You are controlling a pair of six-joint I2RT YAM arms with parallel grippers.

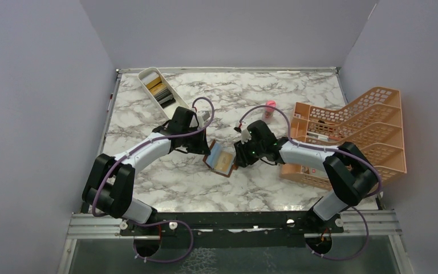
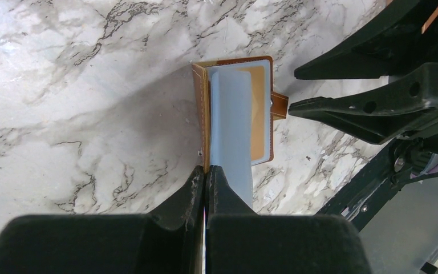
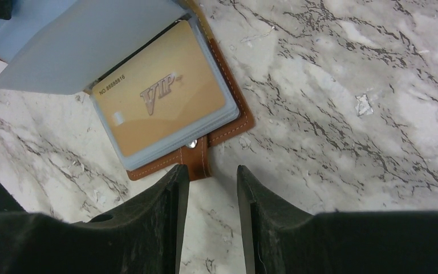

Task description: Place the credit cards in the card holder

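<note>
A brown leather card holder (image 3: 228, 128) lies open on the marble table at the centre, with blue translucent sleeves (image 2: 229, 125) and a gold VIP card (image 3: 159, 85) in it. My left gripper is shut on the holder's left edge or cover, as the left wrist view shows; the exact grip is thin. My right gripper stands open just beside the holder's strap (image 3: 197, 162), nothing between its fingers.
A white tray (image 1: 178, 114) with cards stands at the back left. A tiered peach rack (image 1: 376, 120) fills the right side, and a pink object (image 1: 270, 108) lies behind my right arm. The front table area is clear.
</note>
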